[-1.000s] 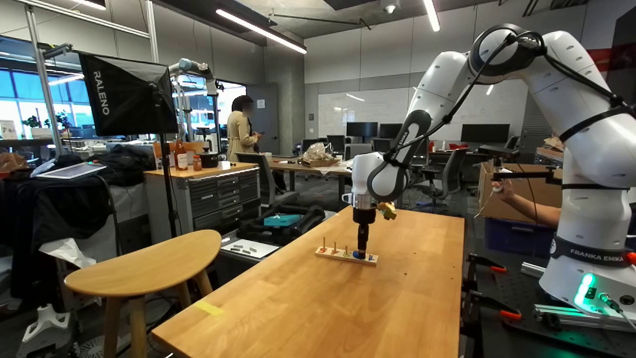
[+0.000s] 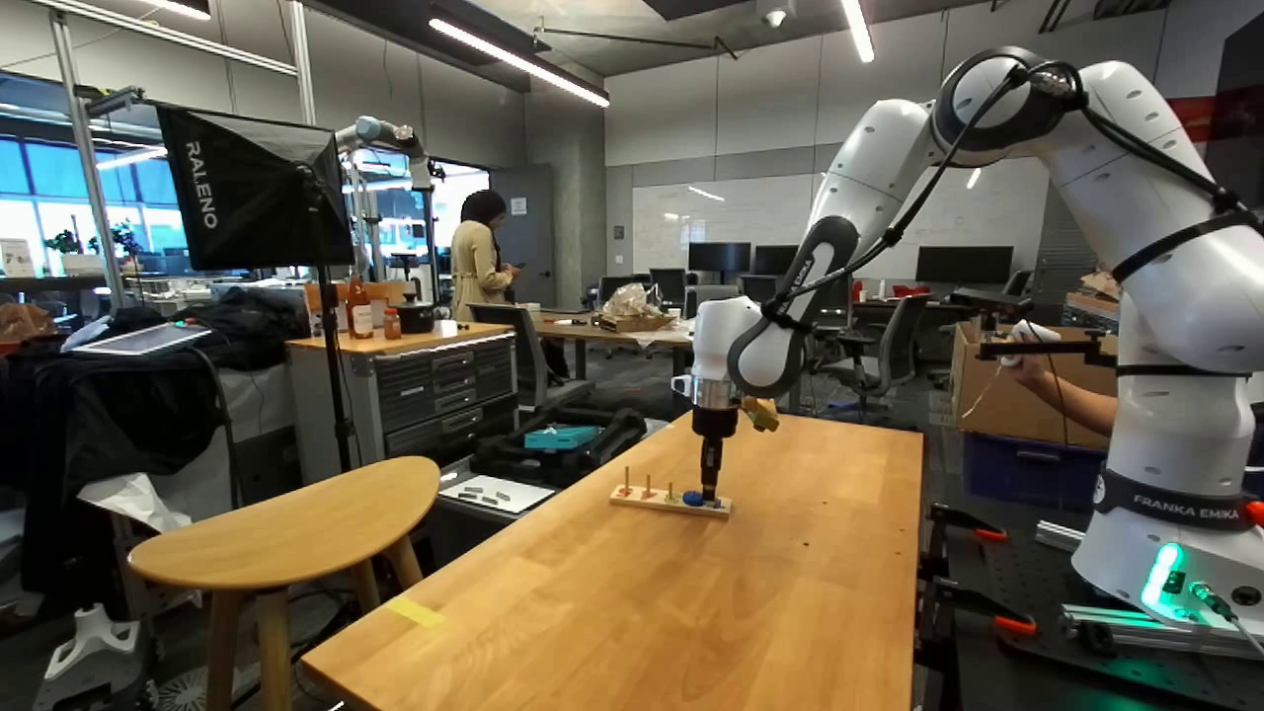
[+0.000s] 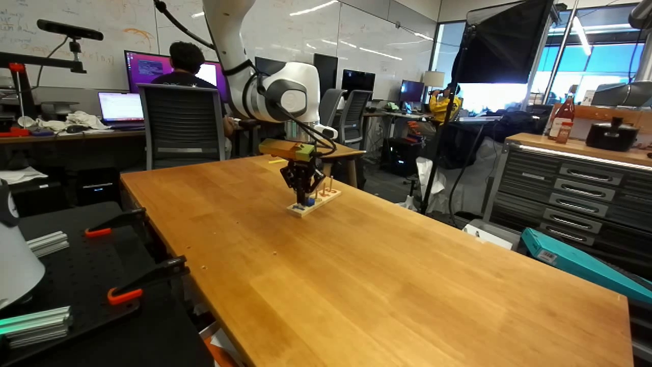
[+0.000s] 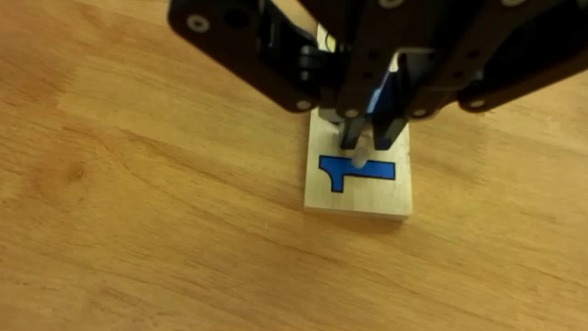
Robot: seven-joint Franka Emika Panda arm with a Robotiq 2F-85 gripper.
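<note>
A small wooden peg board [image 2: 646, 504] lies flat on the table, and its end with a printed blue 1 [image 4: 380, 169] shows in the wrist view. My gripper points down over that end. Its narrowed fingers have a short pale peg [image 4: 359, 158] at their fingertips, apparently held between them; the contact is partly hidden. Just beside the gripper, a blue piece [image 2: 693, 499] sits on the board. Farther along stand several thin pegs, with coloured numbers printed on the board at their feet. In exterior view 2, my gripper [image 3: 301, 203] hides part of the board [image 3: 299, 211].
Bare wooden table [image 2: 711, 604] surrounds the board, with wide free room towards exterior view 1. A strip of yellow tape [image 2: 415, 610] marks the table's near left. Orange-tipped clamps [image 2: 1013, 623] grip the edge by the robot base.
The board has shifted slightly left and away in exterior view 1. My gripper has moved a little the same way, and now stands closer to the board's numbered-1 end.
</note>
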